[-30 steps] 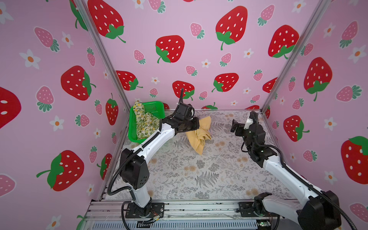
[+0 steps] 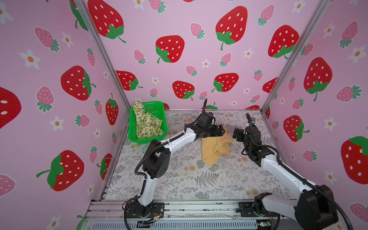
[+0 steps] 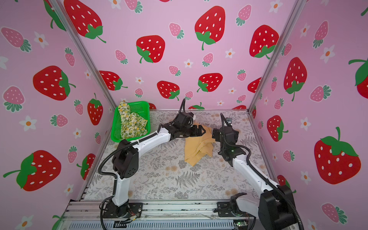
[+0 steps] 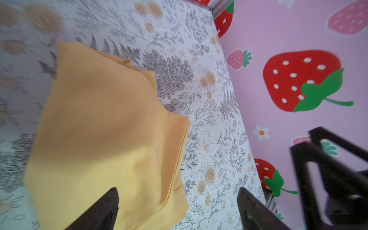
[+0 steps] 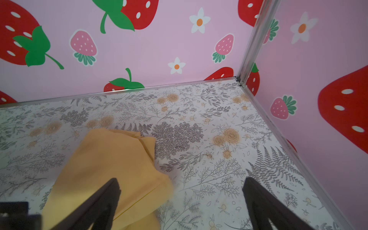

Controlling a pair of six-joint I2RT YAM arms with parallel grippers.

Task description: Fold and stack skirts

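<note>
A tan skirt (image 2: 213, 149) lies crumpled on the table, right of centre, with a loose flap toward the right. Over its upper part my left gripper (image 2: 220, 130) is open, fingers apart, and cloth shows between them. My right gripper (image 2: 236, 135) stands open just right of the skirt, apart from it as far as I can tell. In the left wrist view the skirt (image 4: 103, 134) fills much of the lower left, with a folded edge on its right side. The right wrist view shows the skirt (image 5: 111, 172) at lower left.
A green basket (image 2: 163, 121) stands at the back left, holding a yellow-and-white patterned cloth (image 2: 148, 127). The patterned table (image 2: 184, 180) is bare in front of the skirt. Strawberry-print walls enclose the back and sides.
The skirt has moved right and toward the front, and lies more spread out. My left gripper has travelled right with it and is now open. My right gripper has barely moved.
</note>
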